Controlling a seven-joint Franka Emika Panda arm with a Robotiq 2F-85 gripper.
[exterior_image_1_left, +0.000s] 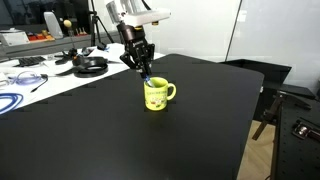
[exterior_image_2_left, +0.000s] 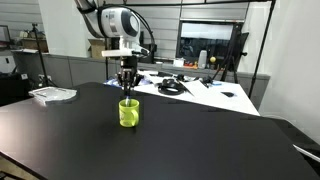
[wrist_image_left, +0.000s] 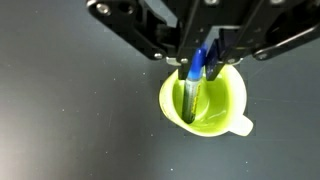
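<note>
A yellow-green mug (exterior_image_1_left: 156, 95) stands upright on the black table, its handle toward the right in exterior view 1. Inside it is a marker (wrist_image_left: 192, 92) with a blue cap and a grey barrel, its lower end down in the cup. Right above the mug's mouth, my gripper points down and is shut on the marker's blue upper part. In exterior view 2 the gripper (exterior_image_2_left: 127, 91) is over the mug (exterior_image_2_left: 129, 115), and only a bit of blue shows between fingers and rim.
Much of the black table (exterior_image_1_left: 90, 140) around the mug is clear. Black headphones (exterior_image_1_left: 90, 67) and blue cables (exterior_image_1_left: 10, 101) lie on the white surface behind. A white tray (exterior_image_2_left: 52, 94) sits at the left in exterior view 2.
</note>
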